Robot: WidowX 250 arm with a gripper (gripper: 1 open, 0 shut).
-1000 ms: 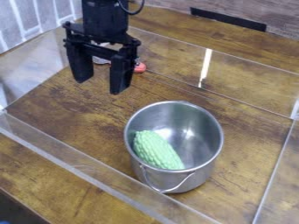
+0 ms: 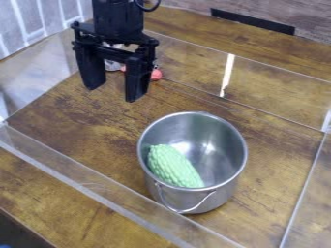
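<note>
My black gripper (image 2: pixel 114 74) hangs in the upper left of the camera view, its two fingers apart and nothing visible between them. It is above and to the left of a steel pot (image 2: pixel 220 145) with a wire handle, standing on the wooden floor. A green bitter melon (image 2: pixel 173 167) lies inside the pot. Behind the gripper, partly hidden, are small red and pale objects (image 2: pixel 154 75).
Clear low walls surround the wooden work area (image 2: pixel 77 126). A white strip (image 2: pixel 227 72) stands toward the back right. The floor left of the pot and behind it to the right is clear.
My gripper has shifted very slightly up and to the right. The pot and bitter melon are unchanged.
</note>
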